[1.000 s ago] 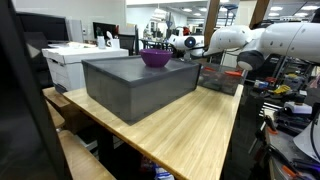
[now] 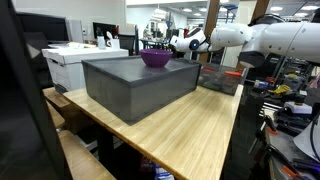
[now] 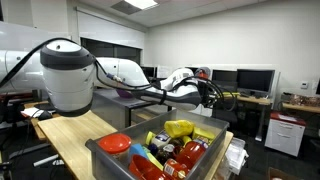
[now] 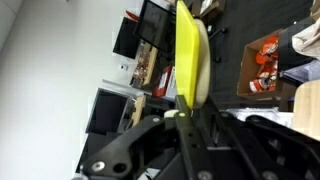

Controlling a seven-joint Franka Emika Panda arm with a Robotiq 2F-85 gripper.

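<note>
My gripper is shut on a long yellow object [image 4: 187, 55] with a pale, rounded edge. In the wrist view the object sticks up from between the fingers, and what kind of thing it is I cannot tell. Exterior view 2 has the arm's end [image 3: 205, 88] stretched out above the far side of an open grey bin, but the held object is too small to make out there. The arm's end [image 2: 182, 40] shows in exterior view 1 at the far end of the grey box.
Several colourful items, among them a red round piece [image 3: 114, 142] and a yellow one [image 3: 178, 128], fill the grey bin [image 3: 120, 169]. A purple bowl [image 2: 155, 58] rests on the grey box [image 2: 135, 98]. The wooden table [image 2: 175, 135] in front is clear.
In exterior view 1 the arm's end has turned a little over the last second. The bowl and the grey box have not moved.
</note>
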